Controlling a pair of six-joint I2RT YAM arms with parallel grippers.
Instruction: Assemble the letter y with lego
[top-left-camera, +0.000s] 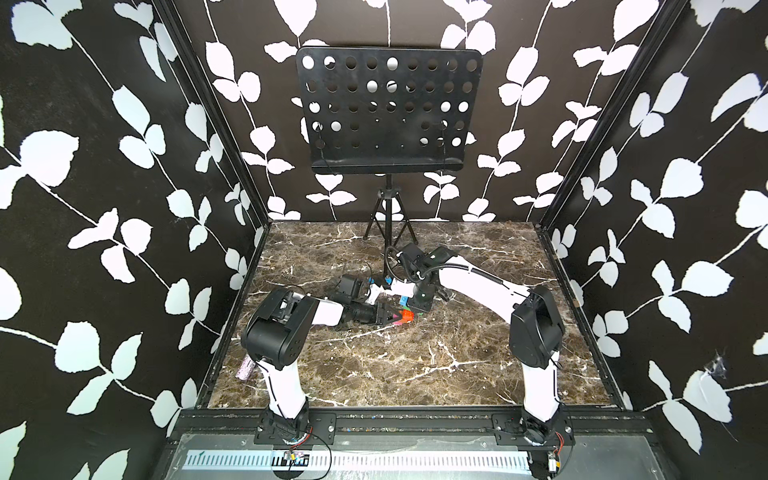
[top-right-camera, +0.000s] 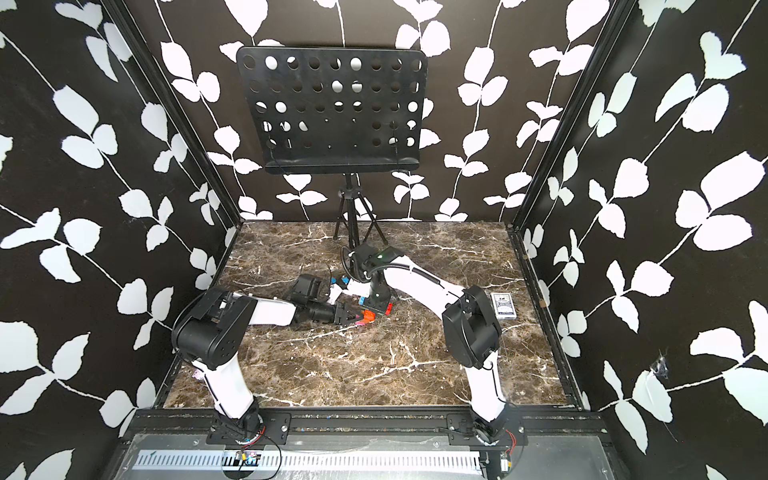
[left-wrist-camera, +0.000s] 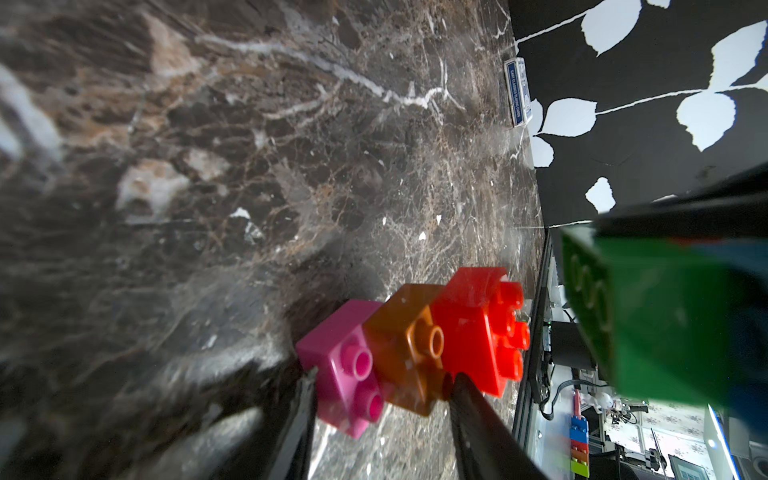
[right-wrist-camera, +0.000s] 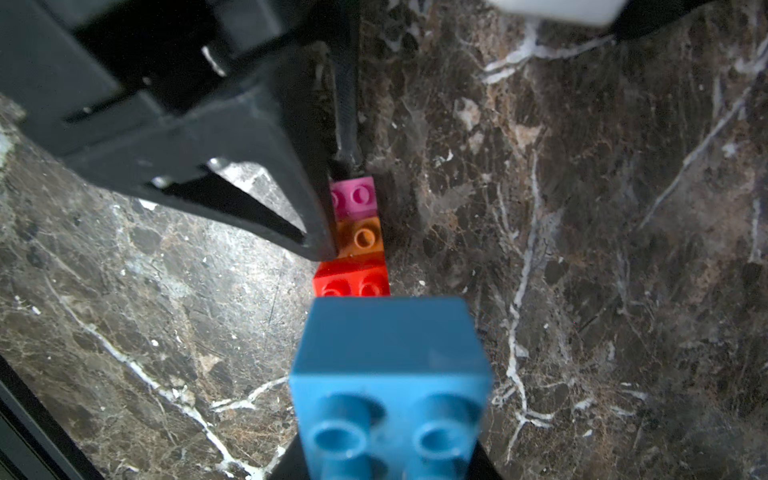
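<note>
A row of joined bricks, pink (left-wrist-camera: 340, 360), orange (left-wrist-camera: 406, 344) and red (left-wrist-camera: 473, 328), sits low over the marble table. My left gripper is shut on its pink and orange part, and the red brick sticks out past the fingers. A second piece, with a green brick (left-wrist-camera: 664, 320) and a blue brick (right-wrist-camera: 390, 344), is held by my right gripper, which is shut on it. Some red shows at its far end in the top right view. In the right wrist view the blue brick partly covers the red one; whether they touch, I cannot tell.
A black music stand (top-left-camera: 389, 112) rises at the back of the table. A small white card box (top-right-camera: 504, 305) lies at the right side. Open marble (top-left-camera: 432, 360) stretches in front of both grippers, which are very close together.
</note>
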